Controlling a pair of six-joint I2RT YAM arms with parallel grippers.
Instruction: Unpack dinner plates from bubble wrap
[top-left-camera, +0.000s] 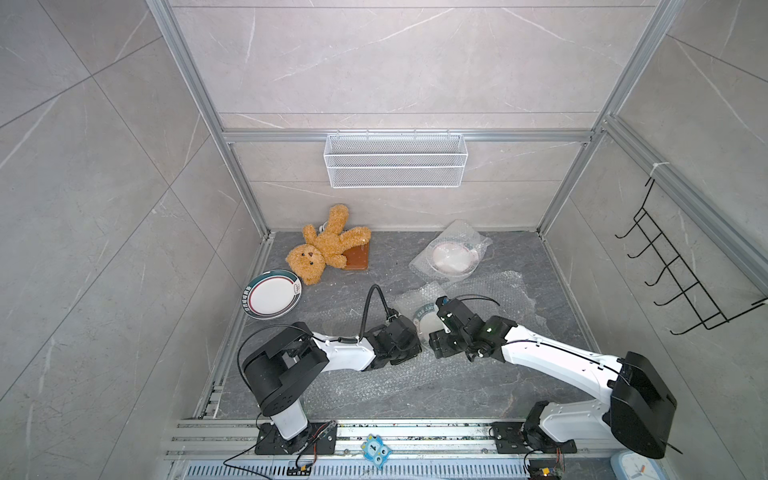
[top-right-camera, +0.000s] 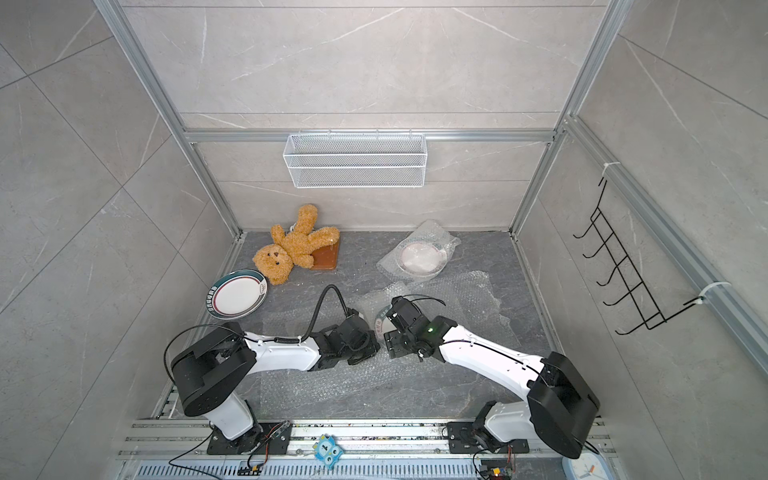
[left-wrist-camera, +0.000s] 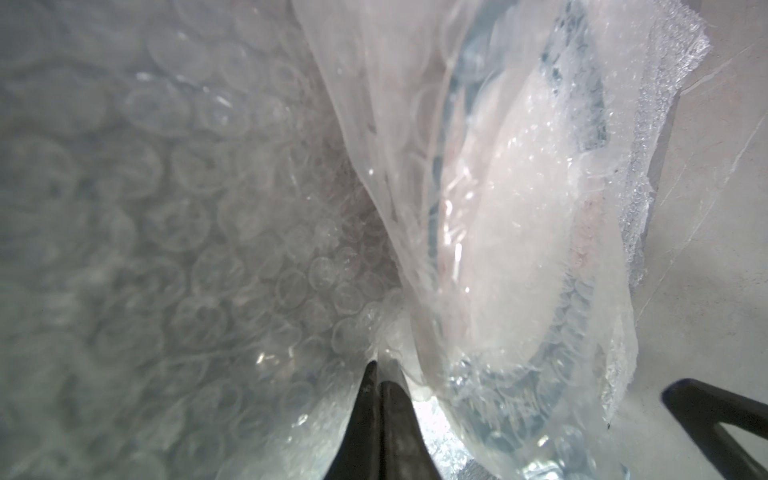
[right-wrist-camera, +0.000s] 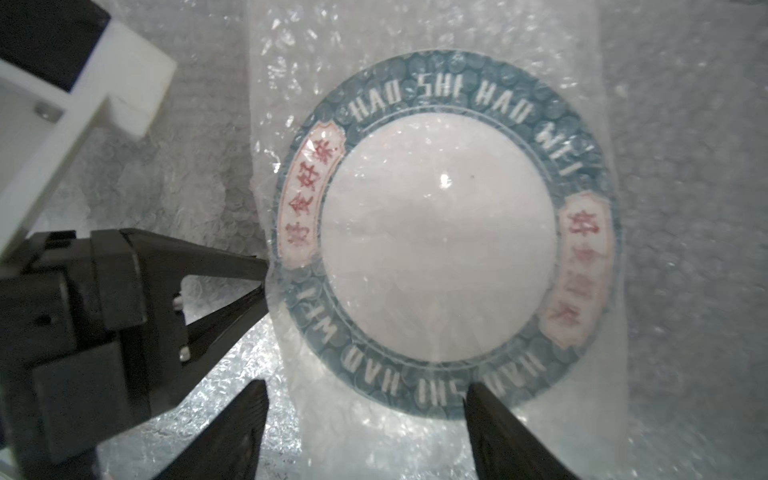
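Observation:
A plate with a teal lettered rim (right-wrist-camera: 438, 240) lies wrapped in clear plastic on a sheet of bubble wrap (right-wrist-camera: 680, 224) between my arms. My left gripper is shut at the near edge of the wrapped plate; whether any film is pinched in it is hard to tell. My right gripper is open over the plate, nothing between its fingers. Another wrapped plate (top-left-camera: 453, 257) sits at the back right. An unwrapped plate (top-left-camera: 271, 295) lies at the far left.
A teddy bear (top-left-camera: 320, 248) lies on a brown block at the back left. A white wire basket (top-left-camera: 396, 160) hangs on the back wall, and a black hook rack (top-left-camera: 680, 272) on the right wall. The counter is partly clear at the front.

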